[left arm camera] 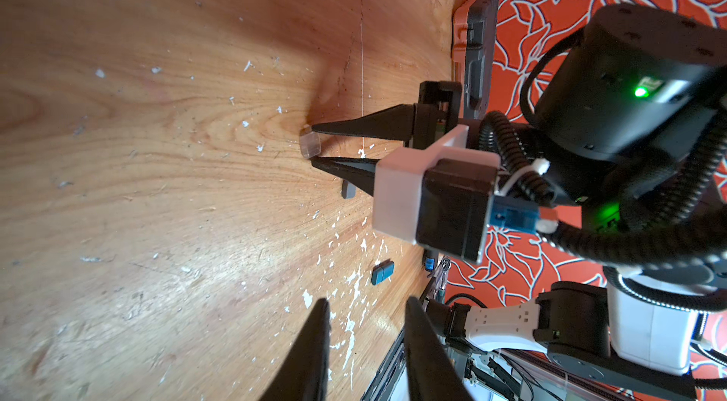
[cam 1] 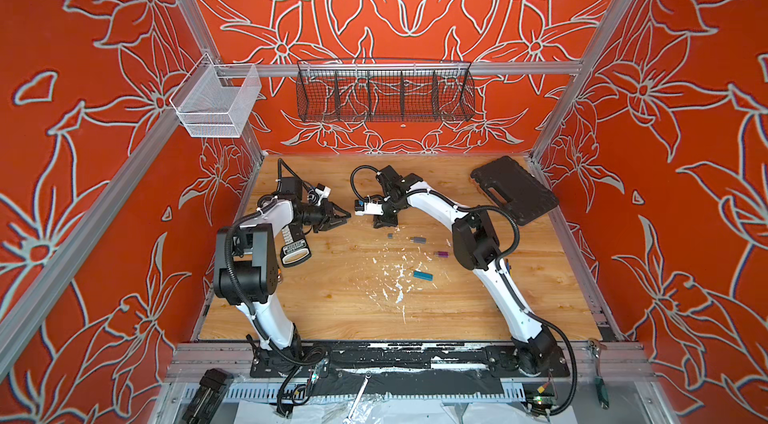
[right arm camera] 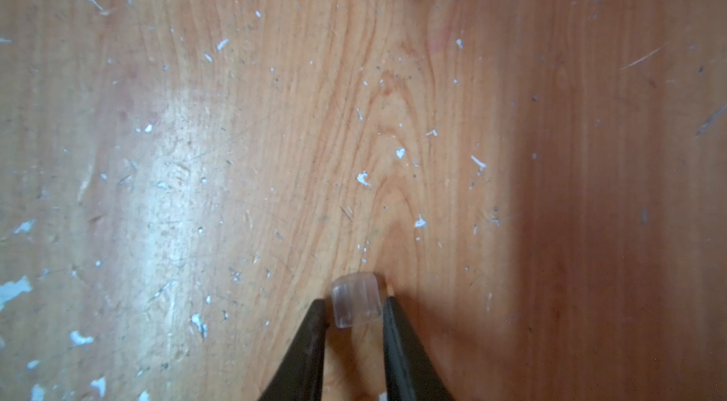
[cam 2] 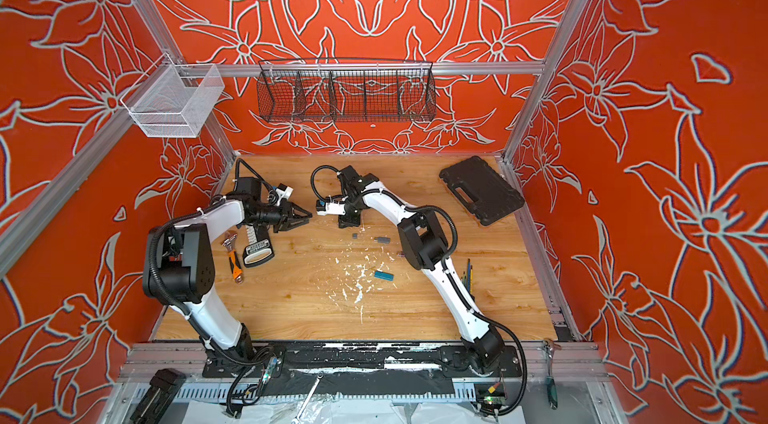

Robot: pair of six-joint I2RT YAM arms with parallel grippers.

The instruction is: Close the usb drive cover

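A small translucent cap [right arm camera: 356, 298] lies on the wooden table between the fingertips of my right gripper, which points down at it; whether both fingers press on it is not clear. In the left wrist view that cap [left arm camera: 309, 142] is also between the right gripper's black fingers. My left gripper hovers to the side, part open, with only table seen between its fingers. A grey USB drive [cam 1: 418, 240] lies right of the right gripper, with a small grey piece [cam 1: 389, 236] nearby.
A blue drive [cam 1: 422, 275] and a purple one [cam 1: 442, 254] lie on the table. A black case [cam 1: 513, 188] is at the back right, tools lie under and beside the left arm, and wire baskets hang on the walls. The front middle is mostly clear.
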